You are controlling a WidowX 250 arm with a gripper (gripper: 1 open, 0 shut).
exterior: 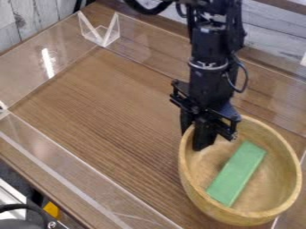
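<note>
My black gripper [201, 123] reaches down from the top of the camera view to the upper left rim of a yellowish bowl [282, 190] at the lower right, and is shut on that rim. Inside the bowl lies a green rectangular block [235, 173]. The fingertips are dark and partly hidden against the rim.
The wooden table [89, 116] is clear across the left and middle. Clear plastic walls edge it at left and back, with a clear plastic bracket [102, 36] at the back left. A small yellow object [50, 211] sits by black cables at the bottom left.
</note>
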